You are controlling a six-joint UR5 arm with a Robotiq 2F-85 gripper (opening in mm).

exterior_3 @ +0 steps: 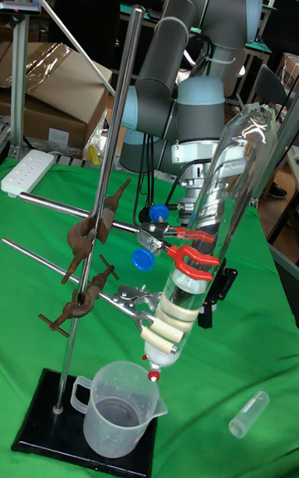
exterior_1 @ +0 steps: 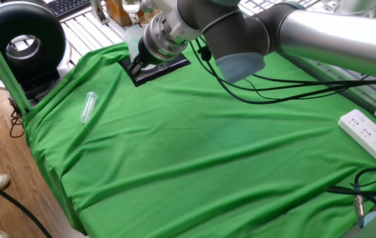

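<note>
My gripper (exterior_1: pixel 135 67) is at the back of the green table, tilted down over the near edge of the black stand base (exterior_1: pixel 168 69). Its dark fingertips are small here, and whether they are parted does not show. In one exterior view the gripper (exterior_3: pixel 213 299) is behind the glass column (exterior_3: pixel 232 203), partly covered by it. The clear plastic beaker (exterior_3: pixel 110 382) stands upright on the base below the column's red-tipped outlet (exterior_3: pixel 153 373). A clear empty tube (exterior_1: pixel 88 107) lies on the cloth, well apart from the gripper.
A metal stand rod (exterior_3: pixel 99 203) carries rusty clamps (exterior_3: pixel 81 294) and red-jawed clamps (exterior_3: pixel 196 261) around the column. A white power strip (exterior_1: pixel 371 137) and cables lie at the table's right. The middle of the green cloth (exterior_1: pixel 194 145) is free.
</note>
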